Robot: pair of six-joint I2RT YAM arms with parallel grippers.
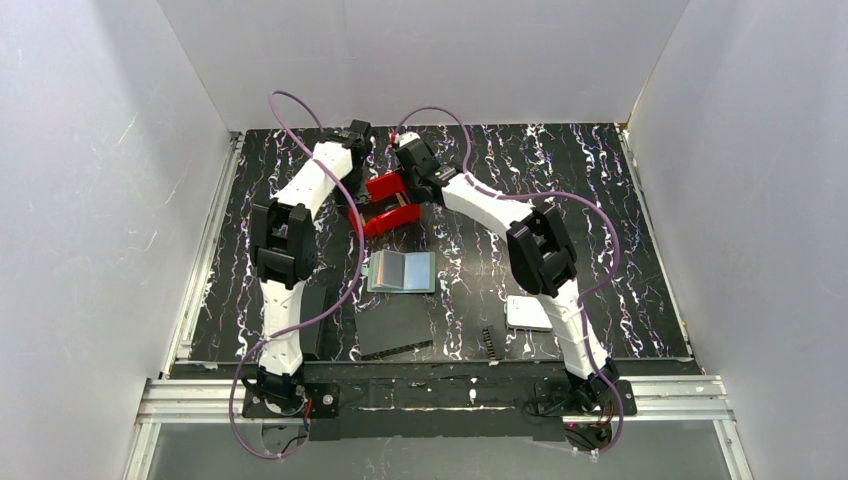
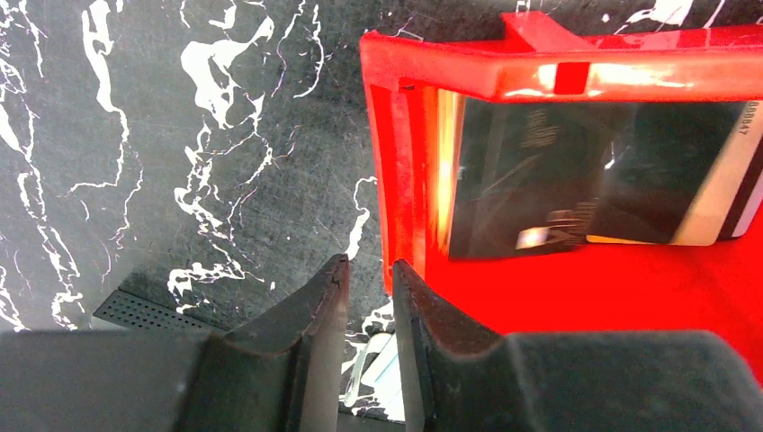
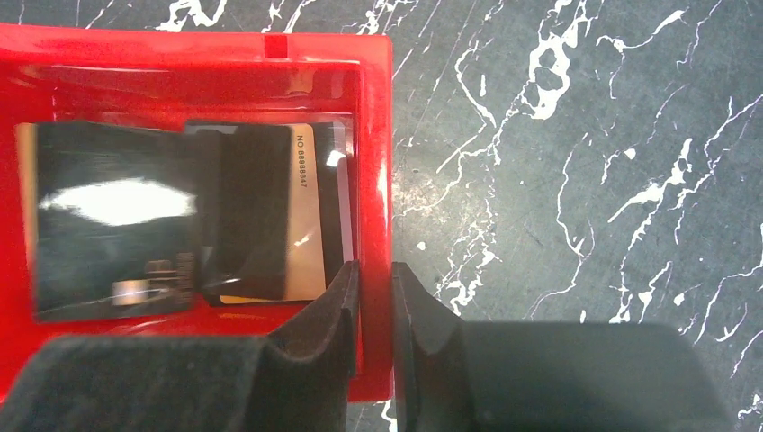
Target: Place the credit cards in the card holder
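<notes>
The red box [image 1: 390, 225] with credit cards is held up above the back of the table. In the right wrist view, a black card [image 3: 90, 243] with a chip and a tan-and-black card [image 3: 301, 207] lie in it. My right gripper is shut on the box's side wall. At the box's other side, my left gripper has its fingers slightly apart; table shows between them, and the wall's end is beside one fingertip. Whether it grips the wall I cannot tell. The open card holder [image 1: 402, 271], pale blue-green, lies in front of the box.
A dark flat pad [image 1: 393, 327] lies in front of the holder, with another dark slab [image 1: 312, 322] to its left. A white case [image 1: 527, 313] and a small dark strip [image 1: 489, 342] are at the front right. The table's right side is otherwise clear.
</notes>
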